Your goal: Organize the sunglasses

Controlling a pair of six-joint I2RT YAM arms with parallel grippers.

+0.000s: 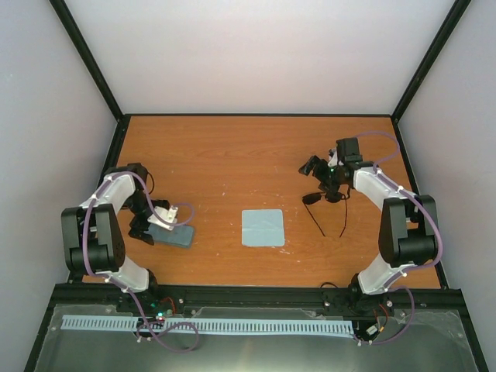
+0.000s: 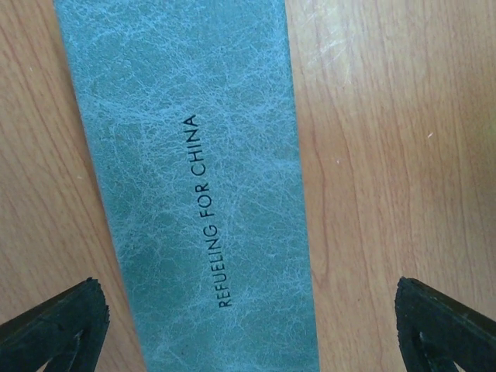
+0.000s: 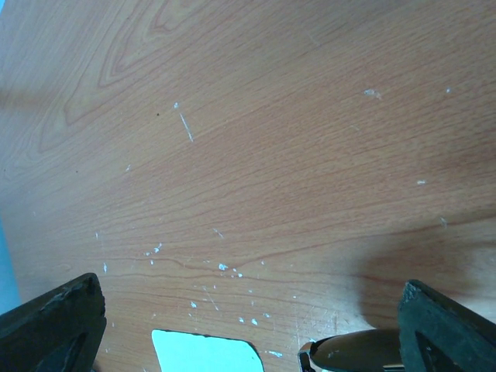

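A blue-grey glasses case [image 2: 194, 186] printed "REFUELING FOR CHINA" lies flat on the table at the left; my left gripper is open over it, one finger either side. Dark sunglasses [image 1: 312, 198] with legs spread lie at the right of the table. Just above them my right gripper [image 1: 316, 174] hangs open; in the right wrist view a lens [image 3: 349, 350] shows at the bottom edge, partly behind a finger. A light blue square cloth [image 1: 263, 228] lies in the middle.
The wooden table [image 1: 225, 155] is clear across its back and middle apart from these items. Dark frame rails and white walls border it.
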